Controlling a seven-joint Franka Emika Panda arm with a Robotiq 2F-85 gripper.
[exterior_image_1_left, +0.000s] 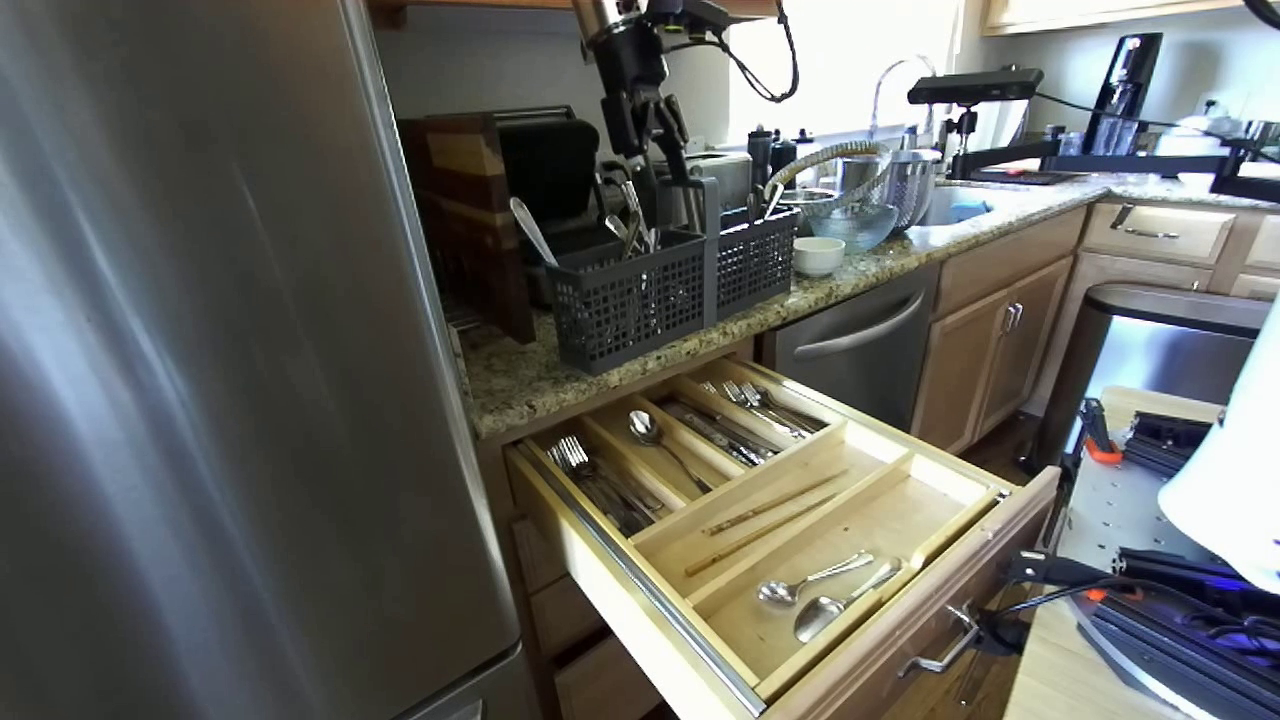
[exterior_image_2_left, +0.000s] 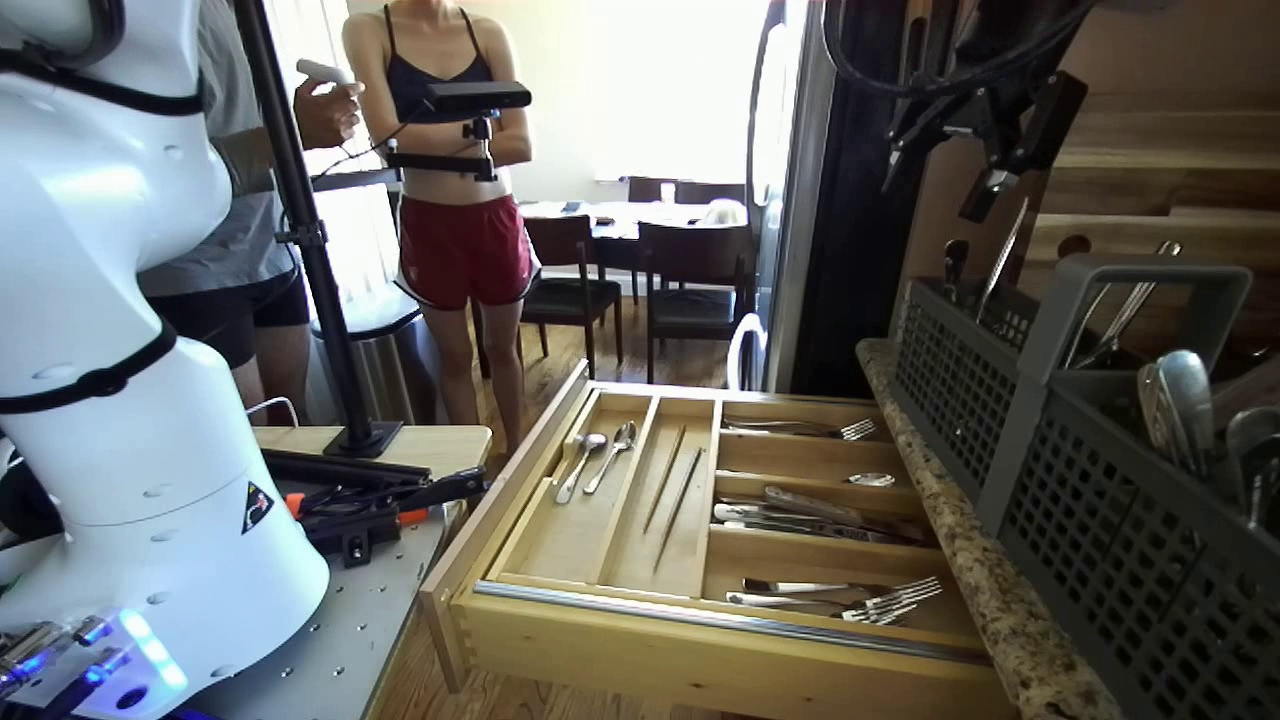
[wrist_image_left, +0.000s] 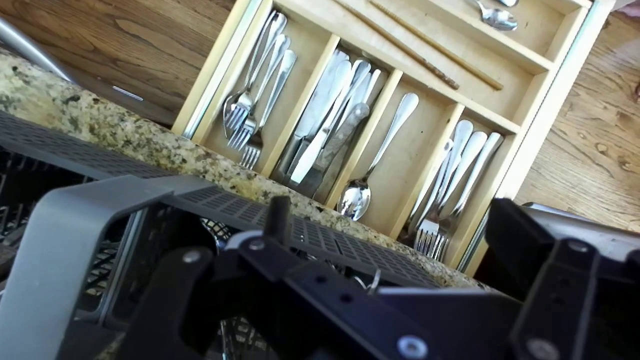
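Observation:
My gripper (exterior_image_1_left: 667, 182) hangs with its fingers apart, just above the grey cutlery caddy (exterior_image_1_left: 630, 300) on the counter. No object shows between the fingers in the wrist view. Handles and other silverware (exterior_image_1_left: 632, 216) stick up out of the caddy; in exterior view 2, a cluster of spoons (exterior_image_2_left: 1188, 396) leans in its nearer half. Below the counter, the drawer (exterior_image_2_left: 720, 612) is pulled out. Its compartments hold forks (wrist_image_left: 246, 126), knives (wrist_image_left: 333, 114), a lone large spoon (wrist_image_left: 355, 199), more forks (wrist_image_left: 430, 237), chopsticks (exterior_image_1_left: 768, 510) and two small spoons (exterior_image_1_left: 828, 594).
Behind the caddy stand wooden boards (exterior_image_1_left: 480, 216) and a toaster (exterior_image_1_left: 720, 168). A white bowl (exterior_image_1_left: 818, 254) sits to its right. The steel fridge (exterior_image_1_left: 240, 360) borders the left side. Two people stand beyond the drawer in exterior view 2.

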